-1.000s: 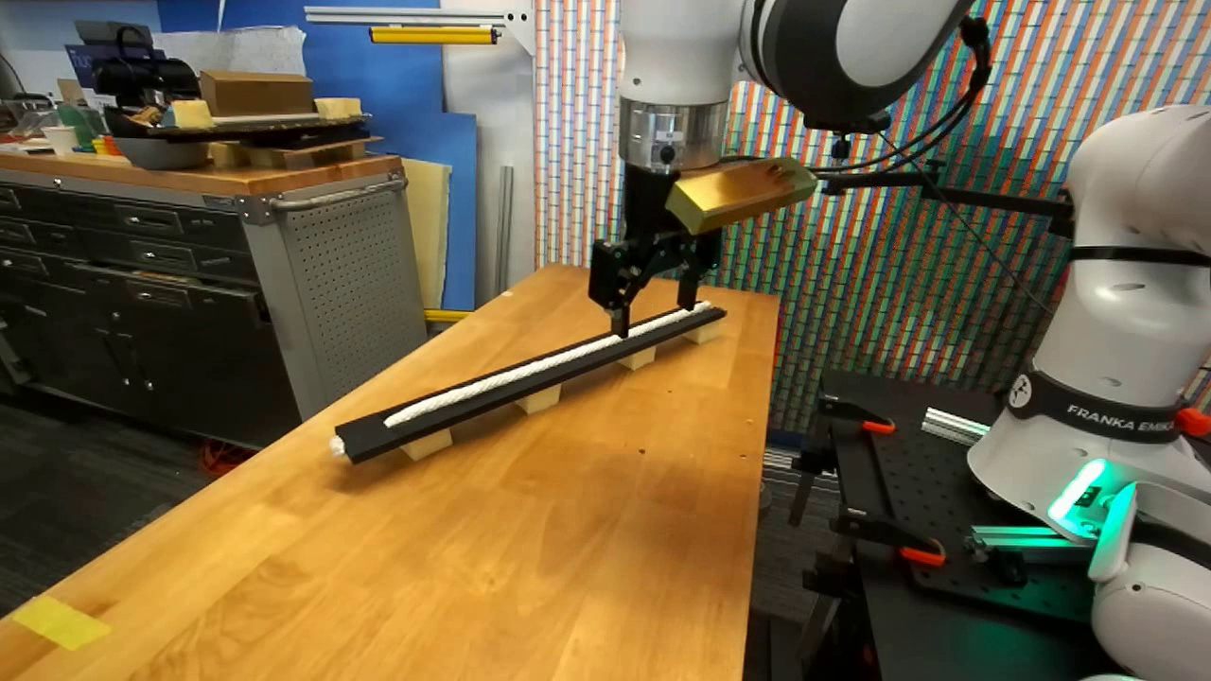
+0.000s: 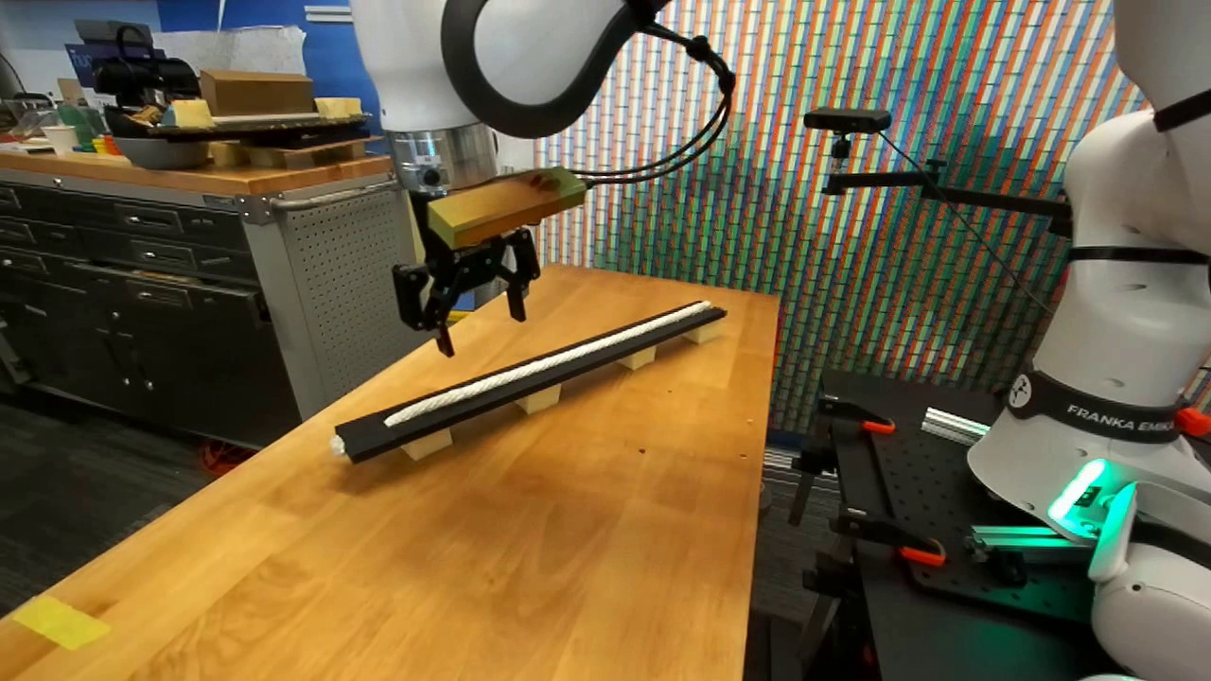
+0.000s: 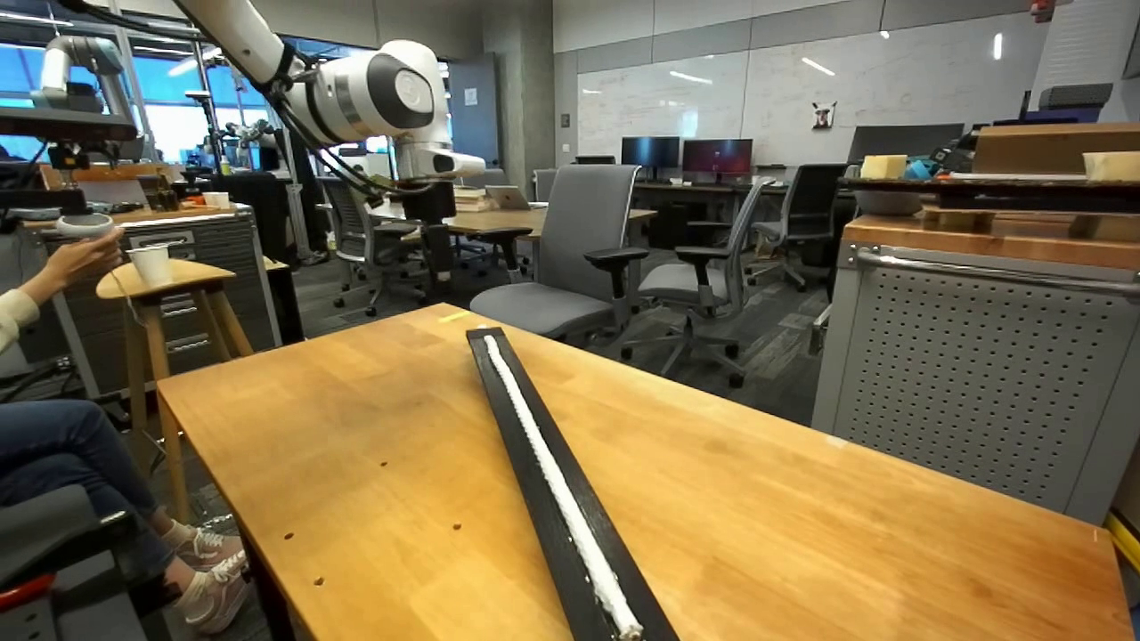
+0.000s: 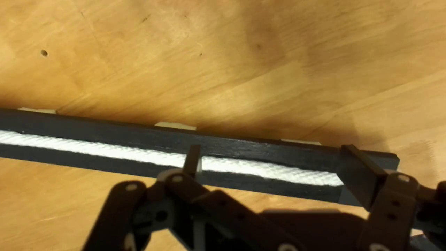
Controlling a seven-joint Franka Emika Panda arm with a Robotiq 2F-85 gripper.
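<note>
A white rope [image 2: 517,374] runs lengthwise along the top of a long black bar [image 2: 454,420]. In exterior view 1 the bar rests on several pale blocks [image 2: 538,399] above the wooden table. My gripper [image 2: 482,329] hangs above the bar's near half, open, its fingers well apart and empty. The wrist view shows the rope [image 4: 259,169] passing beneath the gap between my two fingertips, close to where the rope stops on the bar. In exterior view 2 the rope [image 3: 550,470] lies straight along the bar, with the gripper [image 3: 433,272] past the table's far edge in that view.
The wooden table [image 2: 545,545] is clear around the bar, apart from yellow tape [image 2: 62,622] at a corner. My own white arm [image 2: 1101,340] stands on a black stand at the right. A person [image 3: 80,459] sits beside the table.
Over the last second my open gripper has moved left in exterior view 1, from above the bar's far part toward its near end. The bar and rope look unmoved.
</note>
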